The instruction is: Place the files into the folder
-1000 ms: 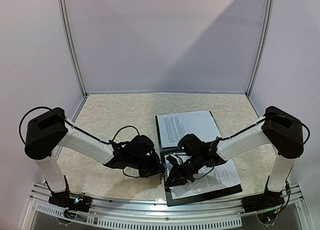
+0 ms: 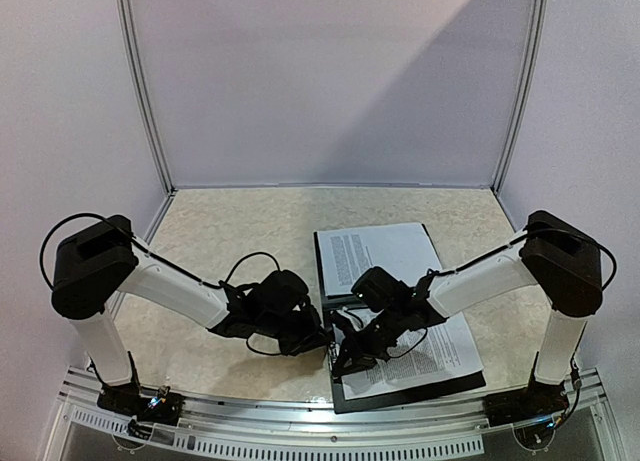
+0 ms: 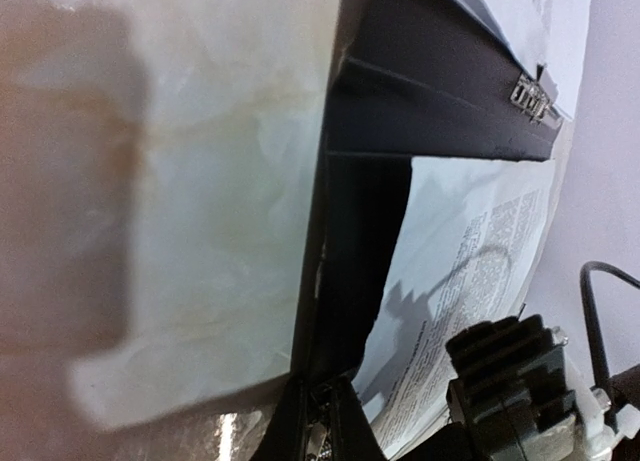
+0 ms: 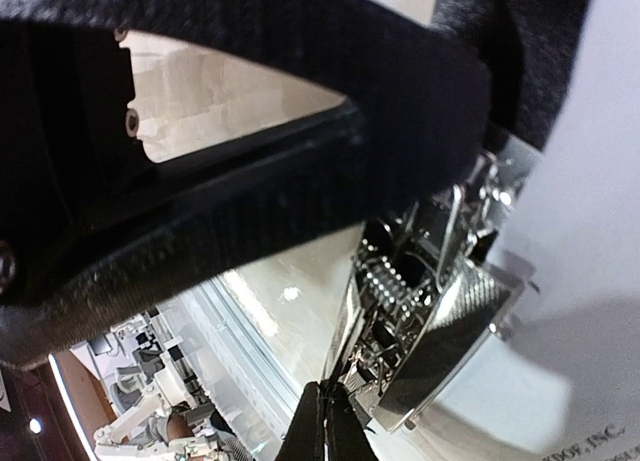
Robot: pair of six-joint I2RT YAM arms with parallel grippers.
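Note:
A black folder lies open on the table, its dark left edge [image 3: 355, 241] facing my left gripper. White printed sheets rest on both halves, an upper sheet [image 2: 370, 256] and a lower sheet [image 2: 440, 353]. A metal clip [image 4: 425, 286] sits at the lower sheet's left edge. Shut fingertips of my right gripper are at the end of this clip; nothing clearly shows between them. My left gripper is at the folder's lower left edge, its fingers a narrow gap apart, with shiny metal visible there. Whether it touches the clip is hidden.
A second metal clip [image 3: 531, 97] is on the upper half of the folder. Bare table [image 2: 200, 281] lies left of the folder. A metal rail [image 2: 270, 413] runs along the front, close to the folder's lower edge. Both arms' grippers stand very close together.
My right gripper has shifted very slightly, and the folder's upper half has moved a touch to the right. The left arm looks still.

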